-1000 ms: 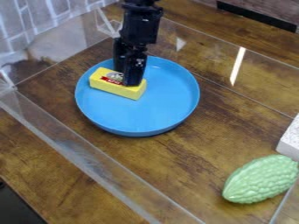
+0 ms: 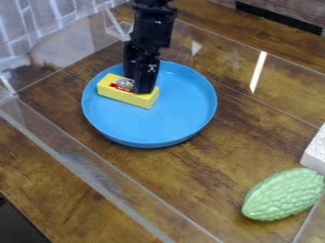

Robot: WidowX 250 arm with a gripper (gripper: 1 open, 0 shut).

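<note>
A blue round plate (image 2: 172, 119) sits on the wooden table, holding a yellow block (image 2: 136, 97) with a small red and white label on its upper left part. The black gripper (image 2: 132, 77) hangs over that block at the back left of the plate, its fingers apart just above or around it; whether they touch it I cannot tell.
A pale green textured vegetable (image 2: 280, 195) lies at the front right, and a white object (image 2: 316, 149) is at the right edge. Clear panels border the left side. The wooden table (image 2: 235, 123) is otherwise bare right of the plate.
</note>
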